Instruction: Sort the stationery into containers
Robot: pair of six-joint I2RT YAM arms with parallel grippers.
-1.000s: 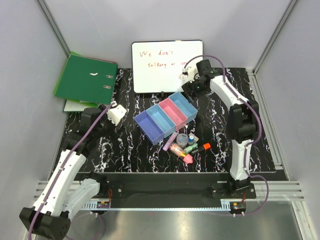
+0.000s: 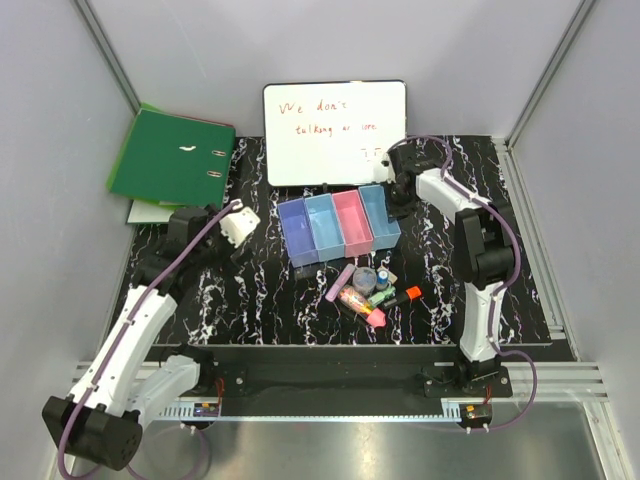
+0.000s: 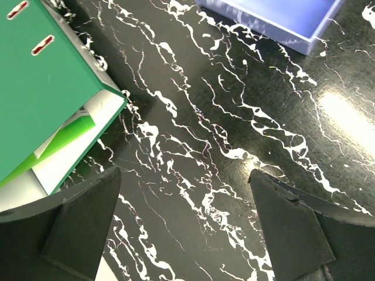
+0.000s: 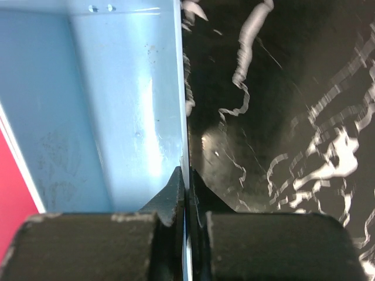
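Observation:
Four joined containers, dark blue (image 2: 298, 233), light blue (image 2: 325, 228), pink (image 2: 352, 222) and light blue (image 2: 380, 218), stand mid-table. My right gripper is shut on the thin outer rim of the right-end light-blue container (image 4: 126, 88). Loose stationery lies in front of the containers: a pink-purple roll (image 2: 340, 282), a round tub (image 2: 364, 281), a small bottle (image 2: 382, 281), a colourful pouch (image 2: 360, 303) and a dark marker with orange cap (image 2: 398, 298). My left gripper is open and empty over bare table at the left.
Green binders (image 2: 170, 160) lie at the back left, beside my left gripper. A whiteboard (image 2: 334, 135) with handwriting stands at the back. The marble table (image 2: 470, 280) is mostly clear at right and front left.
The row of containers has swung from a diagonal to a straighter line, its left end moving back and rightward. My right gripper has moved onto the right-end rim and slightly rightward.

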